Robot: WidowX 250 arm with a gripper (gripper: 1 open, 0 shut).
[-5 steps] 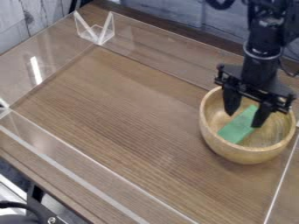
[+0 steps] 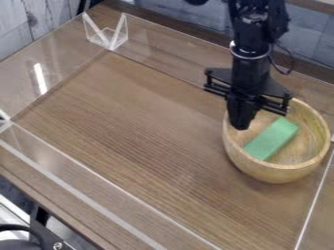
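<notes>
A round wooden bowl (image 2: 256,171) sits at the right of the wooden table, with a green block (image 2: 271,141) lying inside it. The black gripper (image 2: 237,111) is over the bowl's upper left part, left of the green block. It looks shut, with nothing visible between its fingers.
A clear plastic object (image 2: 107,34) stands at the back left. Most of the table's left and middle is clear. Black cables lie at the bottom-left corner.
The gripper has moved left from over the middle of the bowl to its upper left. The green block still lies in the bowl.
</notes>
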